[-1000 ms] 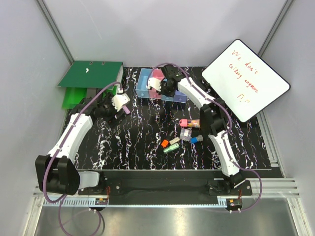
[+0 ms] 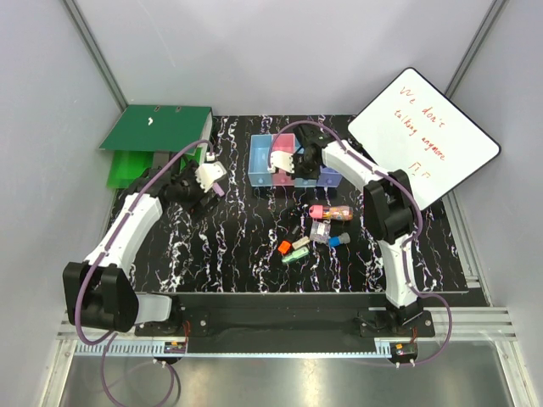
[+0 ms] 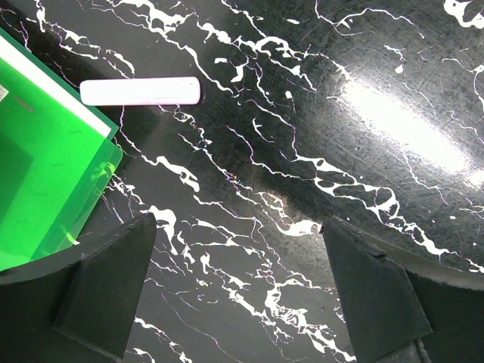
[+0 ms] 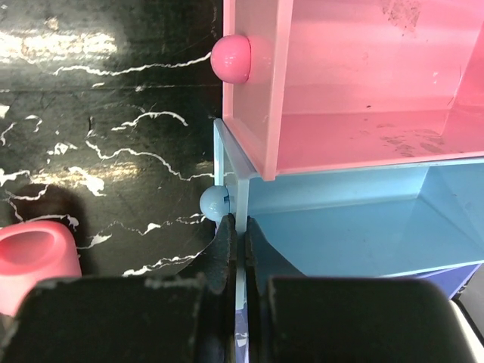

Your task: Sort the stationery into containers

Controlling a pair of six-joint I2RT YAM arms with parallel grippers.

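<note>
A row of joined bins stands at the back centre: light blue point(image 2: 260, 155), pink point(image 2: 283, 142), a second light blue point(image 4: 340, 234) and purple point(image 2: 329, 177). My right gripper is shut on the thin front wall of the second light blue bin, beside its round knob point(image 4: 215, 203). Its inside is empty where it shows. My left gripper hangs open over bare table, nothing between its fingers. A pink stick point(image 3: 141, 91) lies ahead of it. Centre right are a pink-capped pencil jar point(image 2: 331, 213), a clear box point(image 2: 320, 231) and a green piece point(image 2: 296, 255).
A green folder point(image 2: 157, 127) stands at the back left, a whiteboard point(image 2: 424, 140) leans at the right. Smaller pieces lie near the clear box: orange point(image 2: 284, 248), beige point(image 2: 301, 242), blue-capped point(image 2: 338, 240). The front left of the table is clear.
The row of bins has moved right and slightly toward the front, together with my right gripper. The left arm and the loose stationery have stayed put.
</note>
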